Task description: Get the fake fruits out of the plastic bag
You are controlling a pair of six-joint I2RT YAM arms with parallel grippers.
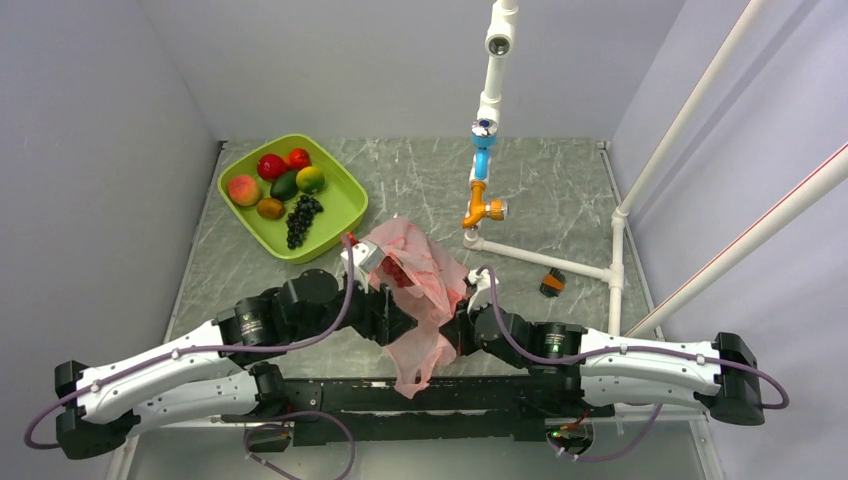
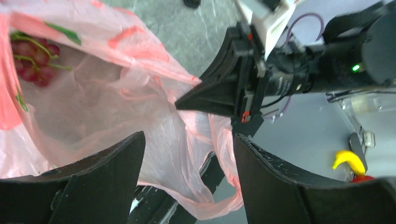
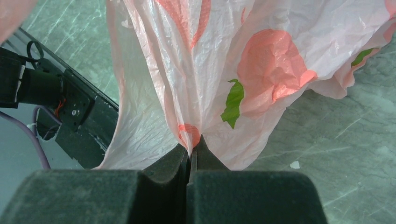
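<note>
The thin pinkish-white plastic bag (image 1: pixel 412 262) stands on the grey table with its mouth toward the front. Deep inside it, at the upper left of the left wrist view, lies a bunch of red grapes (image 2: pixel 37 60). My left gripper is at the mouth, fingers apart; the bag shows beyond them and nothing is held between. At the bag's right edge, my right gripper is shut on gathered plastic, its fingertips pinching a fold with an orange-red print. The rest of the bag's inside is partly hidden by its folds.
A green bowl (image 1: pixel 347 205) at back left holds several fruits, among them a peach (image 1: pixel 243 190) and dark grapes (image 1: pixel 300 220). White pipes with an orange valve (image 1: pixel 478 207) stand at back right, near a small black-and-orange object (image 1: pixel 552 283).
</note>
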